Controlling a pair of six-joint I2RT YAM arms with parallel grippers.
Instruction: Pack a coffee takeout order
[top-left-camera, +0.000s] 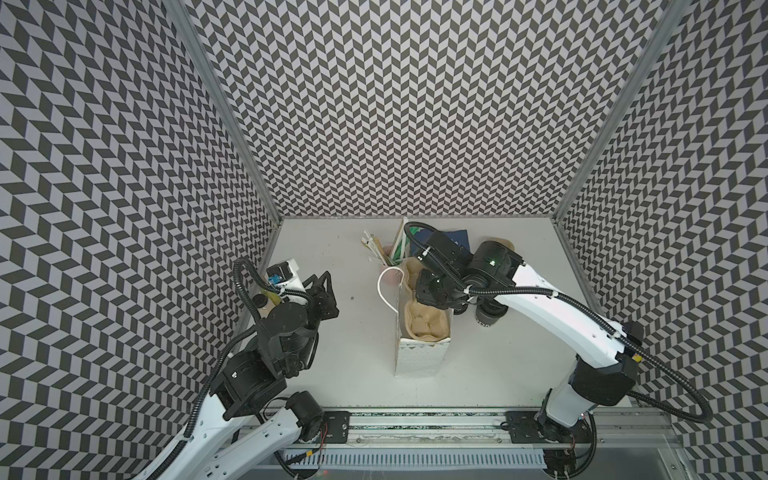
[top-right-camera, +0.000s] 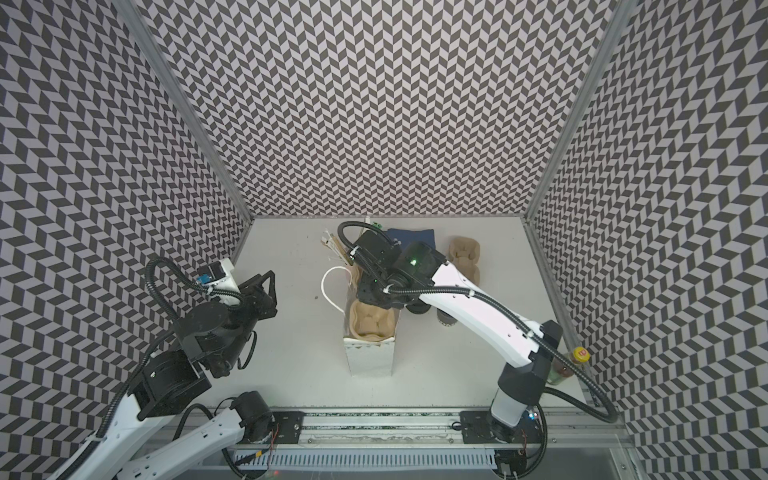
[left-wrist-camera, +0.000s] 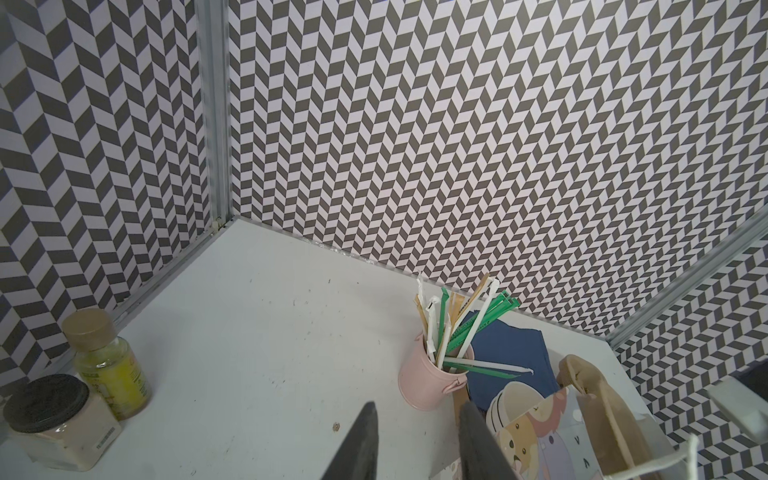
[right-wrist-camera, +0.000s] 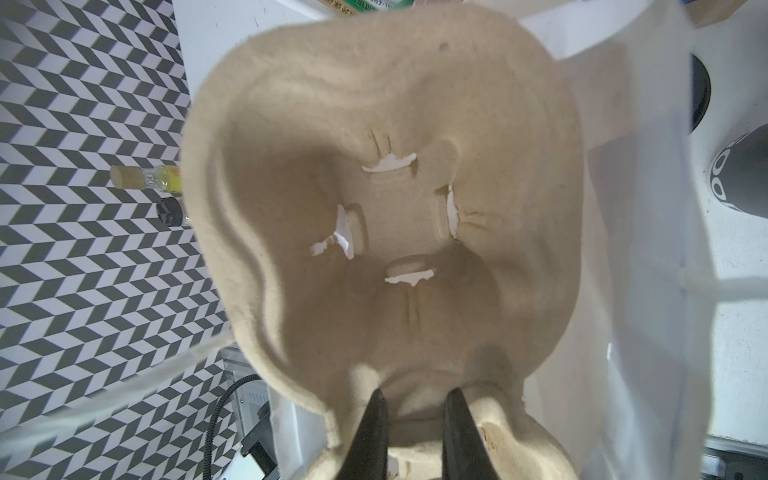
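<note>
A brown pulp cup carrier sits in the mouth of a white paper bag at the table's middle. My right gripper is shut on the carrier's narrow middle, directly over the bag. From the top left view, the carrier's near cup well shows empty, while the arm covers much of the rest. The bag's white handle loops out to the left. My left gripper hangs left of the bag, its fingers apart with nothing between them.
Behind the bag are a pink bucket of straws, a navy cloth and white cups. Dark cups and another carrier stand right. Jars line the left edge; a yellow-capped bottle stands far right.
</note>
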